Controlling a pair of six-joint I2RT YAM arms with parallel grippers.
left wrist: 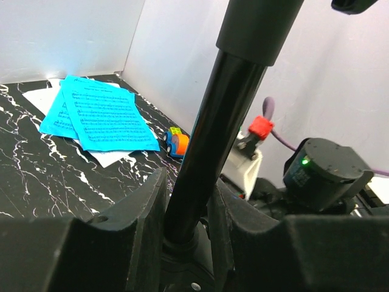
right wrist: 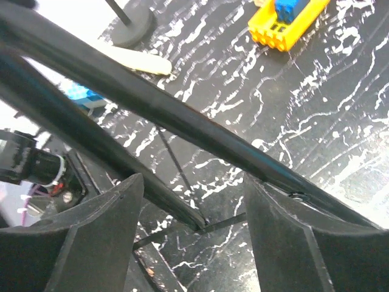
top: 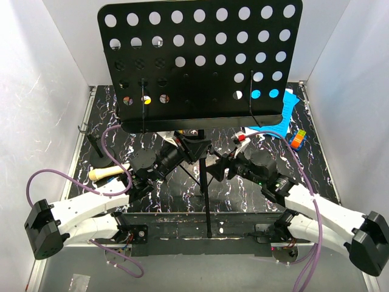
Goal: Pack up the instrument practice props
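The black perforated music stand (top: 200,115) stands upright at the middle, its pole (top: 206,194) running down toward the front edge. My left gripper (top: 198,146) is at the pole's upper part; in the left wrist view the pole (left wrist: 213,140) rises between its fingers, though whether they grip it is unclear. My right gripper (top: 220,165) is just right of the pole. In the right wrist view its fingers are apart, with black tubes (right wrist: 188,128) passing above and between them; contact is unclear.
Blue sheets (top: 282,112) and a colored toy (top: 297,139) lie at right. A black base (top: 100,157) and cream cylinder (top: 106,172) lie at left; plastic blocks (right wrist: 279,27) show in the right wrist view. White walls border both sides.
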